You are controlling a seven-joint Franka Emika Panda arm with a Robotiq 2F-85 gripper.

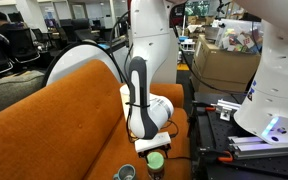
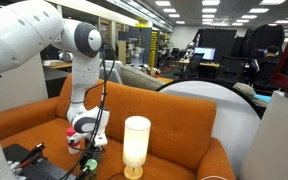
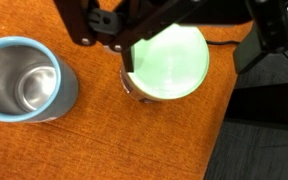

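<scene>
A cup with a pale green lid (image 1: 156, 160) stands upright on the orange couch seat, low in exterior view 1. Just above and around its top is my gripper (image 1: 153, 150), pointing down. In the wrist view the green lid (image 3: 172, 62) lies between the spread fingers, so the gripper is open; contact with the cup cannot be made out. Beside it, an empty steel mug with a blue rim (image 3: 29, 82) has its mouth facing up. The green lid (image 2: 91, 163) also shows beneath the gripper in exterior view 2.
The couch backrest (image 1: 54, 110) rises along one side. A white cylindrical lamp (image 2: 136, 140) stands on the seat in exterior view 2. A dark surface (image 3: 269, 135) borders the seat, and a thin black cable (image 3: 224, 43) runs near the lid.
</scene>
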